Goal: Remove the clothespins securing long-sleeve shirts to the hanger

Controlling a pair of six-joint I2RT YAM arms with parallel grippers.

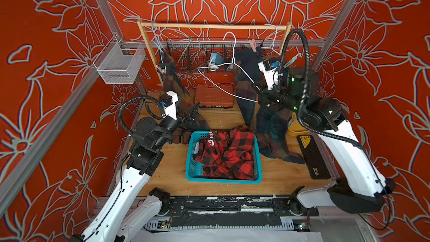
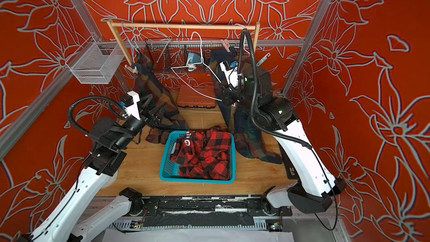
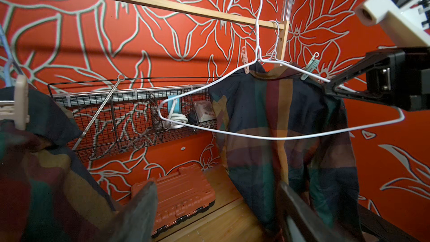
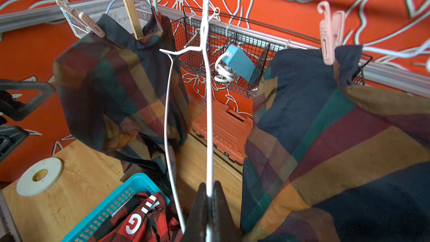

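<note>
A bare white hanger hangs in the air in front of the rack, its sloping right arm pinched by my right gripper, which is shut on it. Behind, a dark plaid shirt hangs at the right with a pink clothespin and a green clothespin at its collar. Another plaid shirt hangs at the left, bearing a pale pink clothespin and a green one at its far side. My left gripper stands open and empty, low in front of the left shirt.
A turquoise basket holding red-and-black checked shirts sits mid-table. An orange case lies behind it, below a wire basket. The wooden rack's bar spans the back. A white roll lies on the table left of the turquoise basket.
</note>
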